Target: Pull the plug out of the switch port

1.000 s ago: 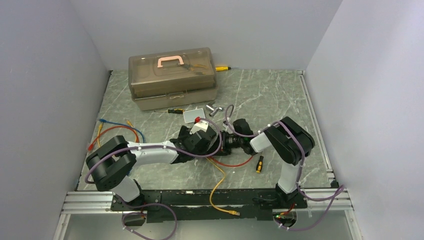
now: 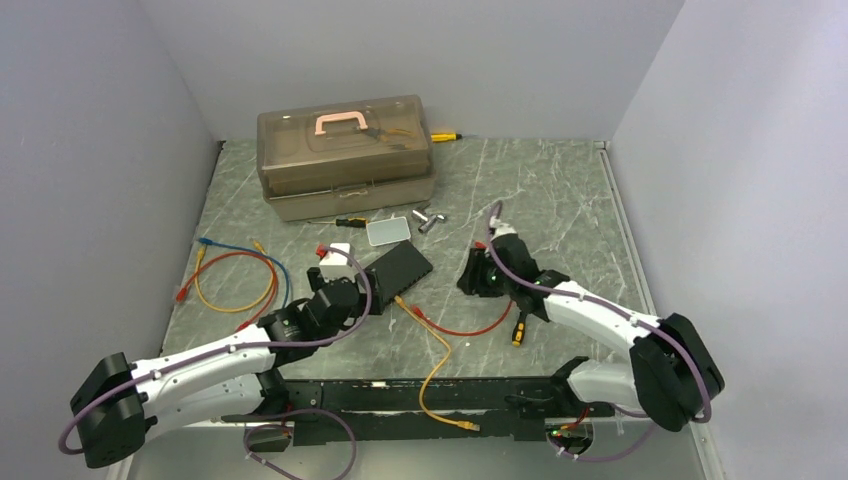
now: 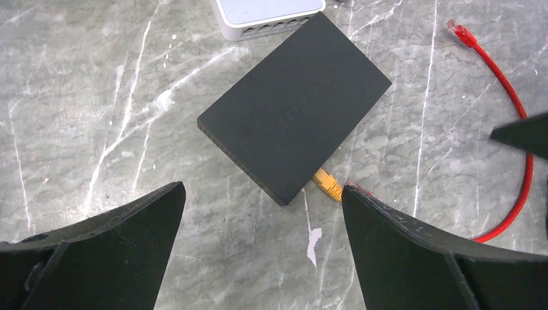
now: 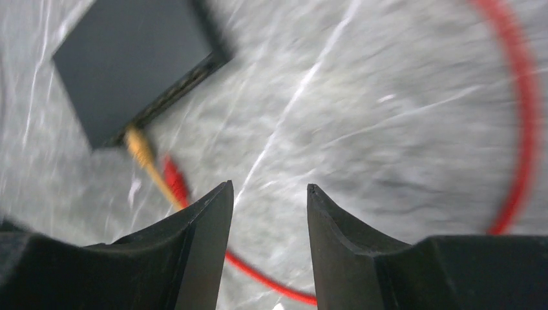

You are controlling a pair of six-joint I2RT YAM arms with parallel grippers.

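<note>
The black switch (image 3: 294, 106) lies flat on the table. A yellow plug (image 4: 139, 143) sits at its edge, its tip meeting the port side. Close to it a red plug (image 4: 174, 177) lies on the table, apart from the switch, its red cable (image 2: 490, 325) curving off to the right. Over the switch's near-left side, my left gripper stands open with nothing between its fingers. To the right of the switch, above the table, is my right gripper, its fingers apart and the gap between them empty.
A white box with ports (image 3: 271, 16) lies just behind the switch. The brown toolbox (image 2: 345, 160) stands at the back. Coiled cables (image 2: 235, 275) lie at the left, and a small screwdriver (image 2: 519, 328) lies near the right arm. The back right is clear.
Both grippers were close together over the switch's port side. The left has moved left, the right to the right, uncovering the switch and the loose red plug.
</note>
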